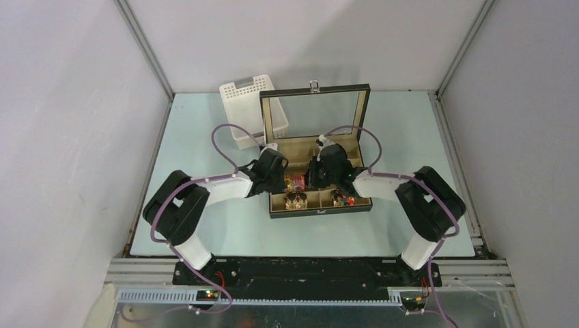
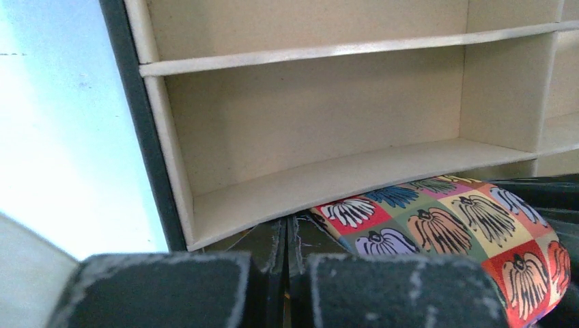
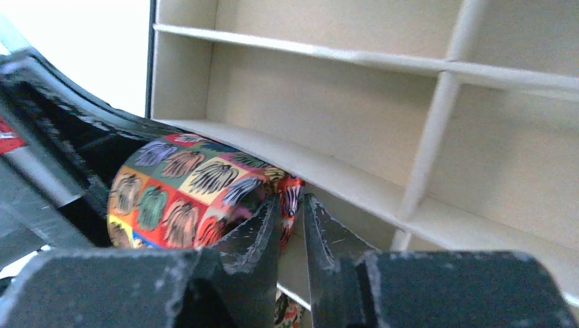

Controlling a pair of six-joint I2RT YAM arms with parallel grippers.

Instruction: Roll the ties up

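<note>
A rolled tie [image 1: 295,183] with colourful checked print lies in a middle compartment of the open box. The left wrist view shows the roll [image 2: 447,232] against the divider, right of my left gripper, which is shut, with nothing visible between its fingers. In the right wrist view my right gripper is at the right end of the roll [image 3: 177,191], its fingertips a little apart; whether cloth is between them is unclear. More rolled ties [image 1: 295,201] sit in the front compartments.
The wooden box [image 1: 321,212] has its glass lid raised. Empty compartments [image 2: 314,109] lie beyond the roll. A white basket [image 1: 242,109] stands behind at the left. The table is clear at both sides.
</note>
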